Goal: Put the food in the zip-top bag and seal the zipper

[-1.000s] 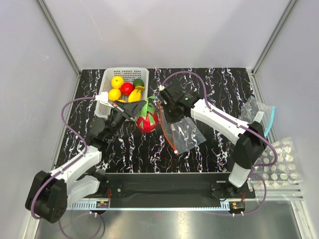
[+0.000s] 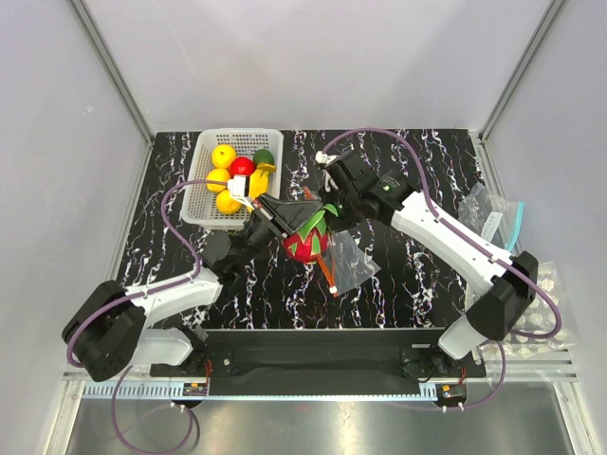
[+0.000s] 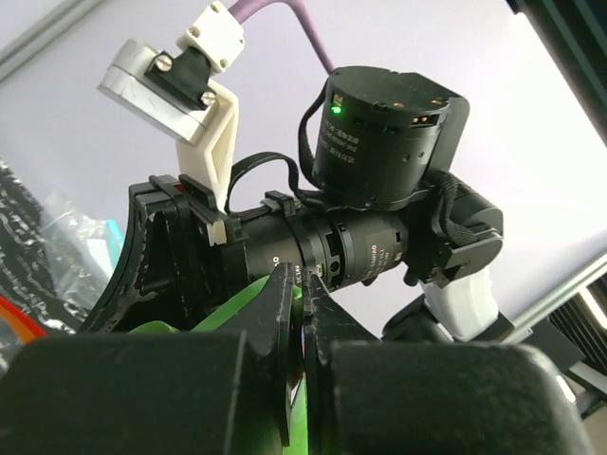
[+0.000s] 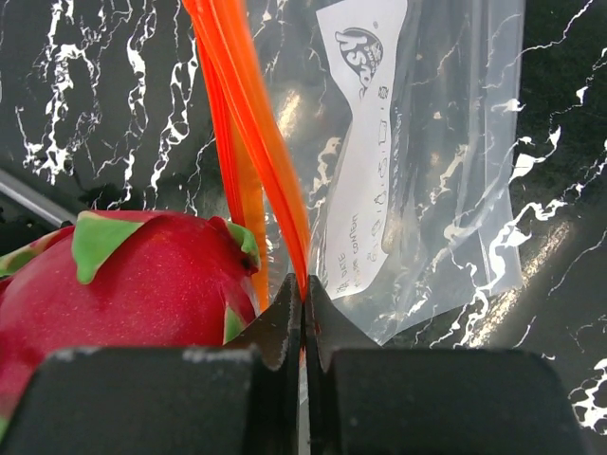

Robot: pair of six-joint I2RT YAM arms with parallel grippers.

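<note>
My left gripper is shut on the green leaf of a red dragon fruit [image 2: 305,245], which hangs at the mouth of the clear zip bag [image 2: 353,265]. My right gripper is shut on the orange zipper edge [image 4: 256,114] of that bag, which lies on the black marbled table. In the right wrist view the fruit [image 4: 123,284] sits just left of the zipper. The bag's far part is partly hidden under the right arm in the top view.
A white basket [image 2: 199,194] with several fruits stands at the back left. Other plastic bags [image 2: 536,313] lie at the right edge. The front left of the table [image 2: 266,308] is clear.
My left gripper has carried the dragon fruit right, to the bag's opening. The right arm has shifted slightly up and to the right, and the bag has shifted a little.
</note>
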